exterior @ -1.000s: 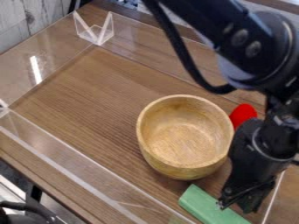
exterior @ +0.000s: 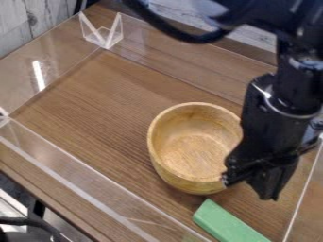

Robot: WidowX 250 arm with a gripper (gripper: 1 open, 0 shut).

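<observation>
A wooden bowl (exterior: 183,142) sits near the middle of the table. At its right my black gripper (exterior: 246,170) hangs low over the bowl's right edge, covering part of it; its fingers look close together, with nothing visible held. A green block (exterior: 228,223) lies below the bowl at the front.
The wooden table (exterior: 89,104) is clear to the left and behind the bowl. A clear plastic piece (exterior: 104,30) stands at the back left corner. A dark cable lies at the lower left edge.
My gripper has moved up and left from beside the green block toward the bowl. The red object seen a second ago at the bowl's right is now out of sight.
</observation>
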